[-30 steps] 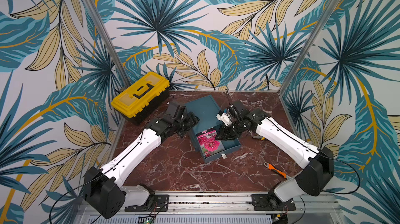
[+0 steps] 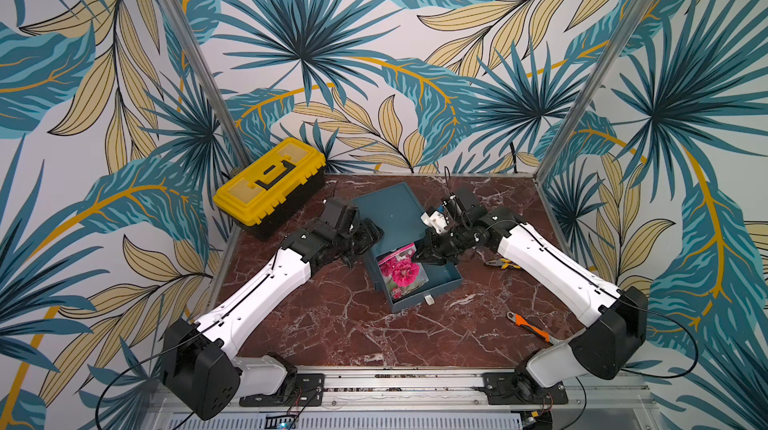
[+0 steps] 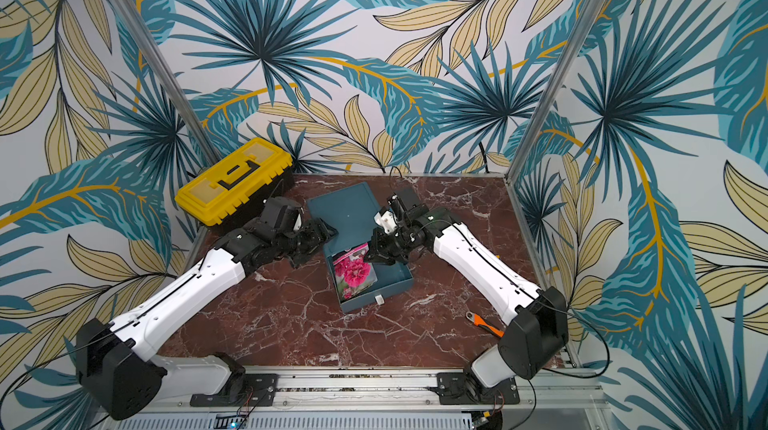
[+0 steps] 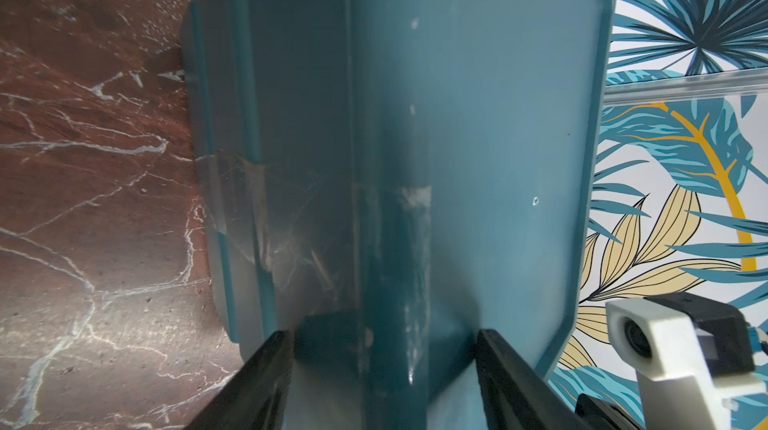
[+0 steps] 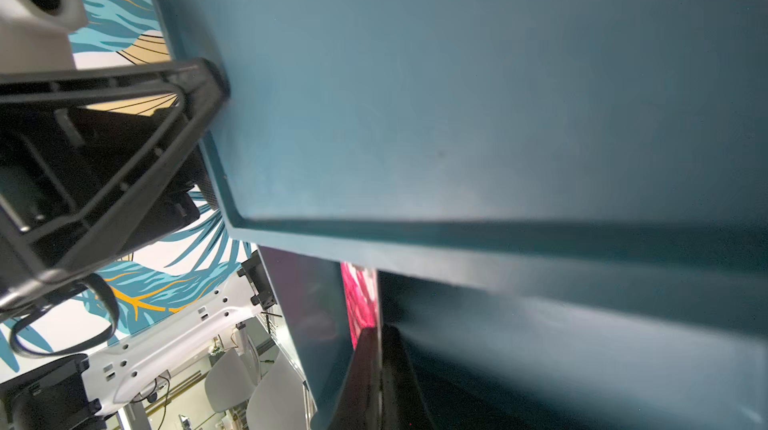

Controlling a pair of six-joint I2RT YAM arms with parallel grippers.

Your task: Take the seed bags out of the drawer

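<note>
A blue-grey box stands on the table with its drawer pulled out toward the front. Inside the drawer's left part lies a seed bag with a pink flower; any others are hidden. In the right wrist view, my right gripper is shut at the drawer opening. The bag's pink edge runs down to its fingertips; whether they pinch it I cannot tell. My left gripper is open, its fingers apart on either side of the box's edge.
A yellow-lidded toolbox sits at the back left. Right of the box are yellow-handled pliers and an orange-handled tool. The front of the table is clear except for the orange-handled tool at the right.
The right gripper has shifted slightly within the drawer area, and its wrist has turned. A pink strip now shows more along the bag's back edge. The left arm looks almost still.
</note>
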